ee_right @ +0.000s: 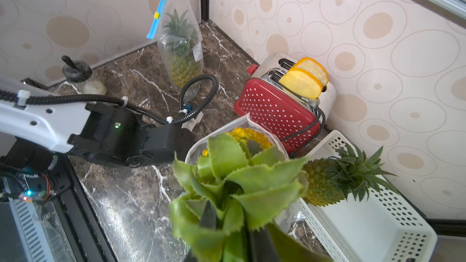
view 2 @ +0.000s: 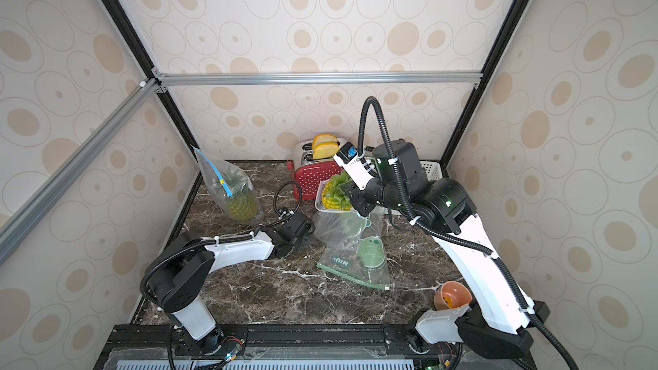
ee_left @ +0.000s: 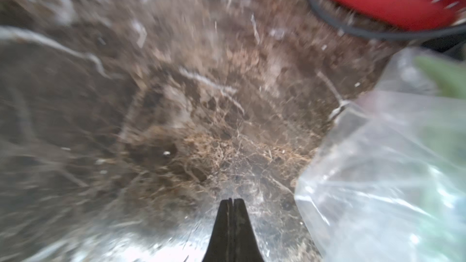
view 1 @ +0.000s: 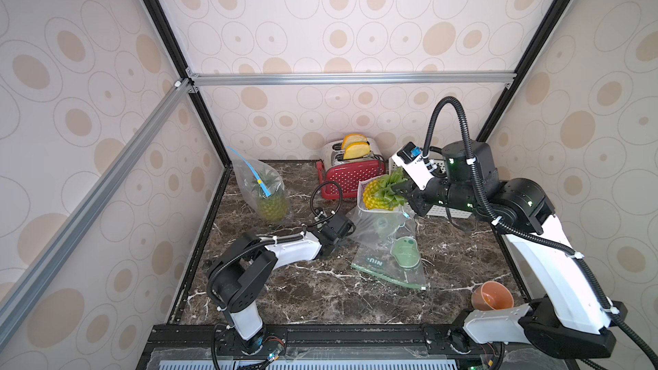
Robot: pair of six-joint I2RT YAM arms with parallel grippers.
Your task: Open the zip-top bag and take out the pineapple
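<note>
In the left wrist view, my left gripper is shut with nothing between its fingers. The clear zip bag [ee_left: 383, 184] lies to their right, with bare counter between its corner and the fingertips. My right gripper is shut on the leafy crown of the yellow pineapple [ee_right: 252, 136], its dark fingers partly covered by leaves. A whitish bag rim curves around the fruit; how much of it sits inside is unclear. In the top left view, the bag's green zip edge [view 1: 388, 278] lies flat towards the front, beside a green print.
A second bag with a blue slider holds another pineapple [view 1: 274, 205] at the back left. Behind stand a red dotted toaster [ee_right: 276, 109] with bread slices and a white basket [ee_right: 378, 228] holding a pineapple [ee_right: 322, 182]. An orange bowl [view 1: 492, 296] is front right.
</note>
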